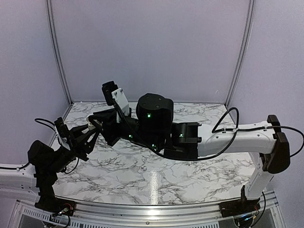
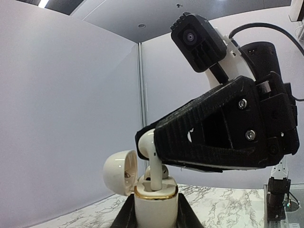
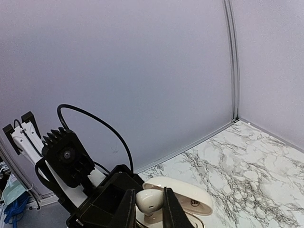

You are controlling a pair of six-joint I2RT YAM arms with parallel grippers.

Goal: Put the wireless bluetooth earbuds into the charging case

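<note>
The white charging case (image 2: 156, 209) is held upright with its lid (image 2: 116, 172) swung open, and my left gripper is shut on its body. One white earbud sits in the case, now mostly hidden behind the other. That other earbud (image 2: 151, 147) has my right gripper shut on its round head, and its stem points down at the case top. In the left wrist view the stem's lower end overlaps the case opening; whether it is inside a slot I cannot tell. The right wrist view shows the open lid (image 3: 183, 192) just beyond the held earbud.
Both arms meet over the left part of the marble table. The rest of the tabletop is bare. Grey panels (image 1: 152, 52) enclose the back and sides. The right wrist camera (image 2: 198, 42) stands up above its fingers, clear of the case.
</note>
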